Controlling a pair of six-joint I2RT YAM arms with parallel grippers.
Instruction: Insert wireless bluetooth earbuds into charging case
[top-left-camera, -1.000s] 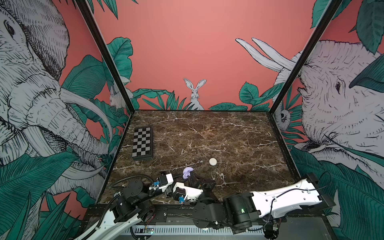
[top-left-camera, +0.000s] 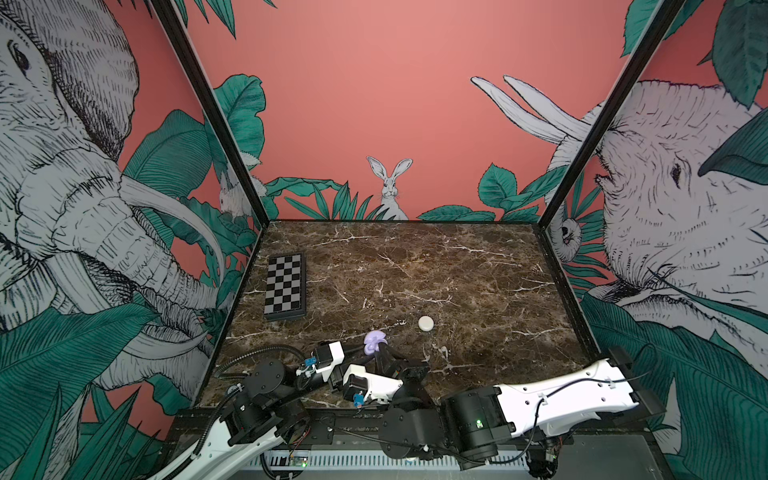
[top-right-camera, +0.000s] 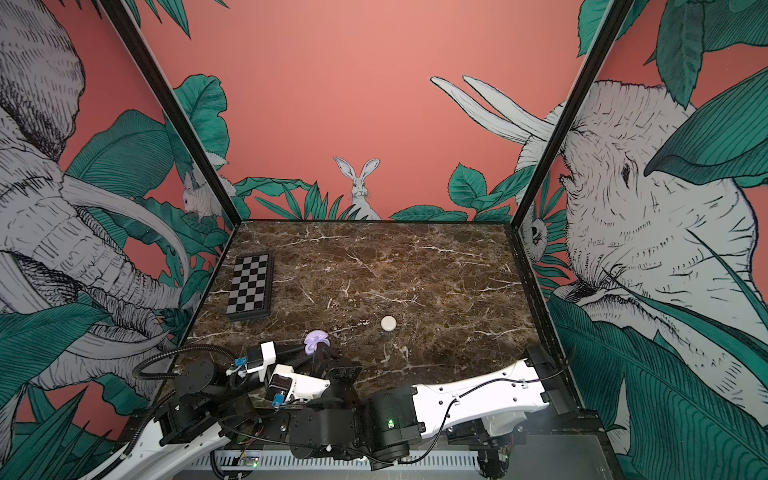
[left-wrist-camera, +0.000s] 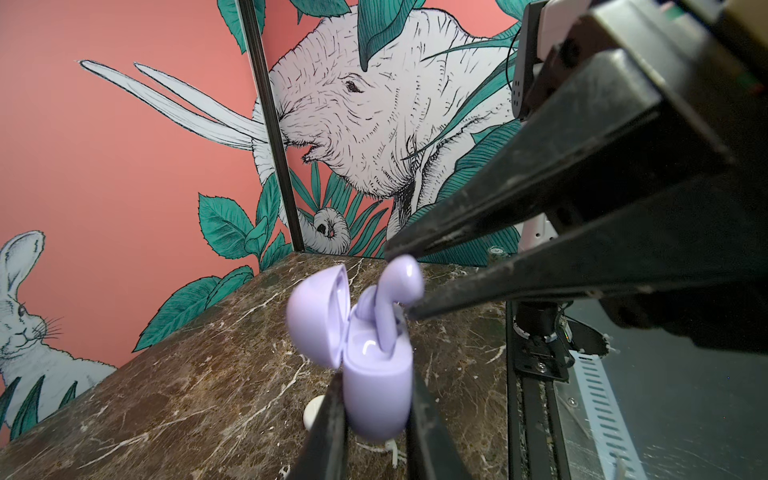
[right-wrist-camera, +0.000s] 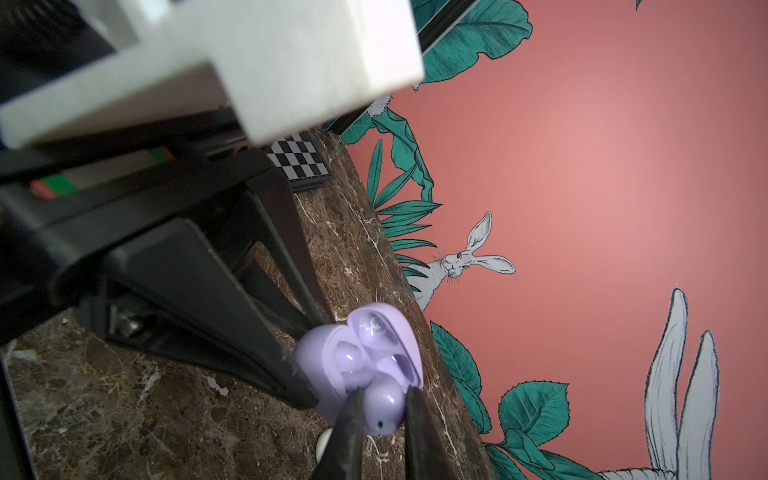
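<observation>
The lilac earbud case (left-wrist-camera: 377, 392), lid (left-wrist-camera: 313, 316) open, is upright in my left gripper (top-left-camera: 369, 349), which is shut on it. An earbud (left-wrist-camera: 400, 280) sits in the case with its head above the body. My right gripper is shut, its tips right at this earbud's head; in the right wrist view the head lies at the tips, and I cannot tell whether it is gripped. In the top views both grippers meet low over the near part of the table, partly hiding each other.
A black checkerboard box (top-left-camera: 283, 285) lies at the left of the marble table. A small white disc (top-left-camera: 425, 323) lies right of the grippers. The back and right of the table are clear.
The case and both grippers have shifted very slightly toward the back and left over the last second. Otherwise the scene looks the same.
</observation>
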